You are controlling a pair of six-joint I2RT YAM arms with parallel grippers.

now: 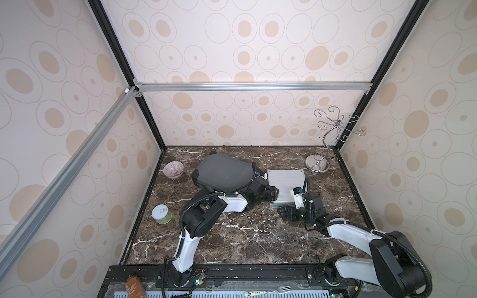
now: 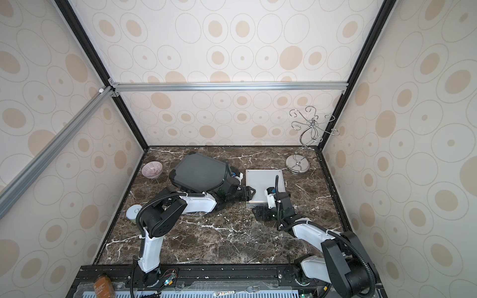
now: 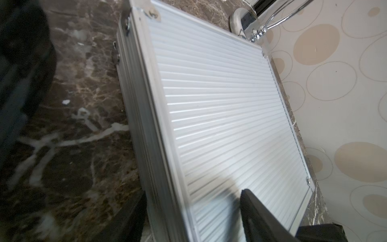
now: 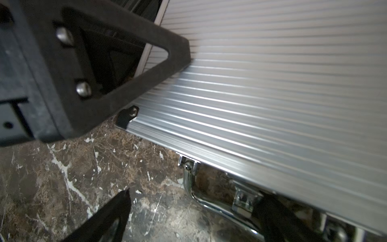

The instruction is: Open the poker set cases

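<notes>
A silver ribbed aluminium case point(image 1: 286, 181) lies closed at the right of centre, a chrome handle point(image 4: 209, 203) and latches along its front edge. My left gripper straddles the case's left edge, fingers apart, one beside the side wall and one over the lid; contact is unclear. My right gripper stands open at the front edge, one finger beside the handle and latch, the other over bare table. A large dark grey case point(image 1: 223, 172) lies to the left, behind my left arm.
A pink bowl point(image 1: 173, 169) sits back left, a white-lidded jar point(image 1: 161, 213) at the left. A chrome wire stand point(image 1: 317, 164) stands behind the aluminium case at right. The front middle of the marble table is clear.
</notes>
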